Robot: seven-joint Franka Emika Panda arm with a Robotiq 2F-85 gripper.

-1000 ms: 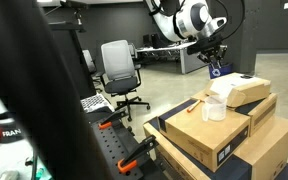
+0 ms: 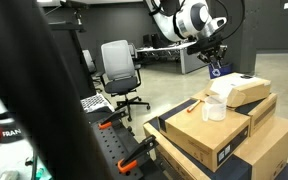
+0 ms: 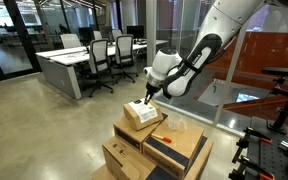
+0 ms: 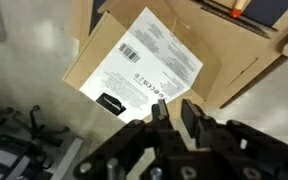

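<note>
My gripper is open, with nothing between its fingers. In the wrist view it faces a cardboard box (image 4: 209,65) bearing a white printed label (image 4: 142,68) with a barcode. From the first exterior side, the gripper (image 2: 217,66) hangs above the smaller box (image 2: 246,93), apart from it as far as shows. A clear container (image 2: 215,107) stands on the larger box in front, and an orange-handled tool (image 2: 191,105) lies to its left. The second exterior view has the same small box (image 3: 141,113), clear container (image 3: 177,127) and orange tool (image 3: 161,138).
Larger cardboard boxes (image 2: 206,130) form the raised surface, with drops at their edges. Office chairs (image 3: 99,55) and desks stand behind. A dark bench (image 2: 89,150) runs along the near left side. Open floor (image 3: 44,130) lies to the left in the second exterior view.
</note>
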